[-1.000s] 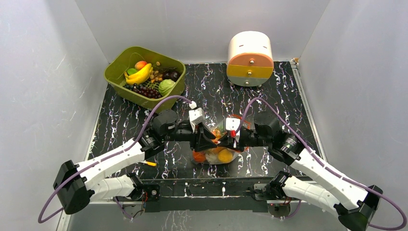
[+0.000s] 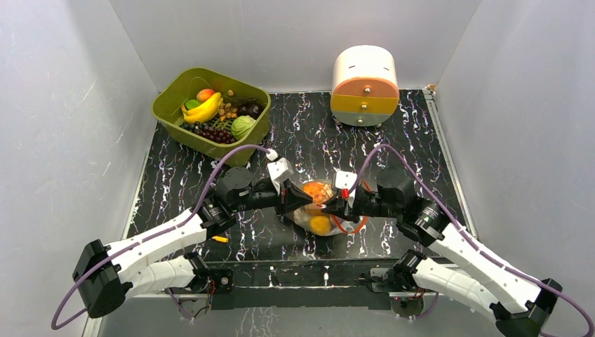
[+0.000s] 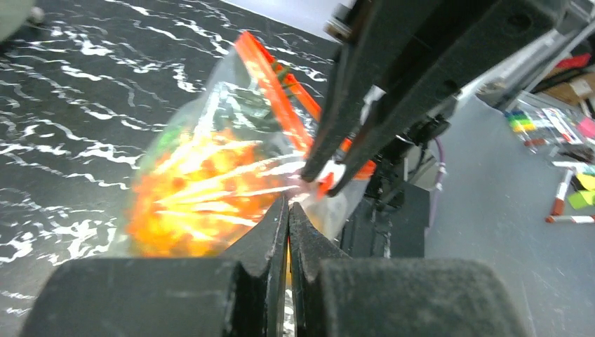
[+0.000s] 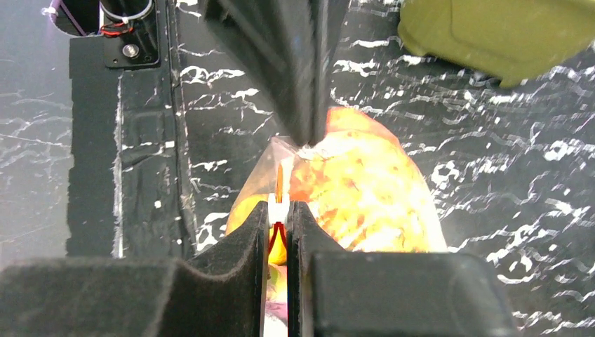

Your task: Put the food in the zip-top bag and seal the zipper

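A clear zip bag with an orange-red zip edge (image 3: 270,91) lies between my arms, with orange and yellow food (image 2: 320,225) inside. My right gripper is at the zip edge, its fingers closed around a small white slider; the same slider shows between its fingertips in the left wrist view. My left gripper is shut with nothing visible between its fingers. It stands beside the right gripper, over the bag. In the top view both grippers hide part of the bag, and how much of the zip is closed cannot be seen.
A green basket (image 2: 163,105) of fruit and vegetables stands at the back left. The rounded drawer box (image 2: 364,77) is at the back right. A small yellow-orange item (image 2: 219,239) lies near the front left. Dark marbled table between is clear.
The bag has turned, its orange edge swinging from the upper right towards the lower right. My left gripper has closed and drawn slightly left; the right has shifted slightly right.
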